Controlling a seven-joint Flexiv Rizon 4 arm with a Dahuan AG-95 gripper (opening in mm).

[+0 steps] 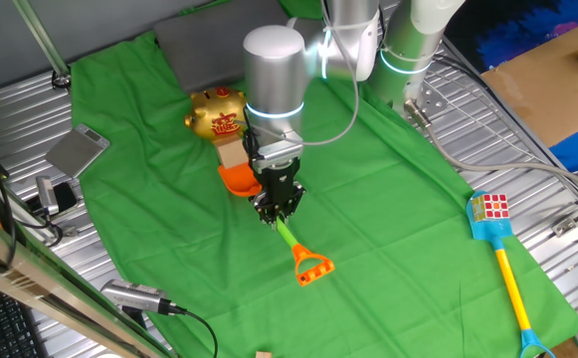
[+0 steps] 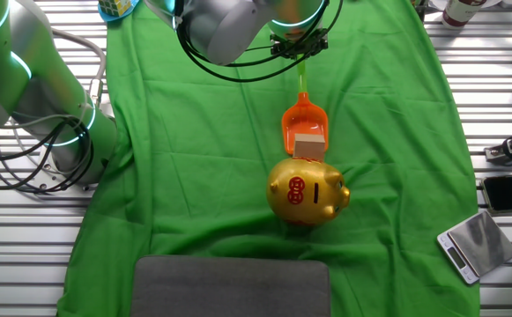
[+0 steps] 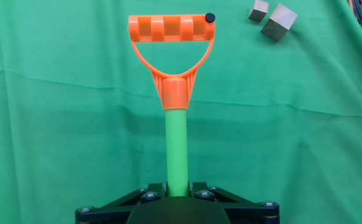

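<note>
A toy shovel with an orange blade (image 2: 305, 121), a green shaft (image 3: 177, 146) and an orange D-shaped handle (image 3: 171, 30) lies on the green cloth. My gripper is shut on the shaft, with black fingers close against both sides. In exterior view 1, the gripper (image 1: 277, 217) sits low over the cloth, the handle extending toward the front. A tan block (image 2: 309, 146) is at the blade's front edge; whether it rests in the blade or just beyond it, I cannot tell. Right behind the block stands a golden piggy bank (image 2: 307, 192).
A blue-and-yellow shovel (image 1: 508, 283) carries a puzzle cube (image 1: 489, 207) at the right. Two small blocks (image 3: 279, 23) lie in front of the handle, to its left. A scale (image 1: 78, 151) and a dark flat panel (image 2: 231, 287) lie near the cloth's edges. Cloth right of the gripper is clear.
</note>
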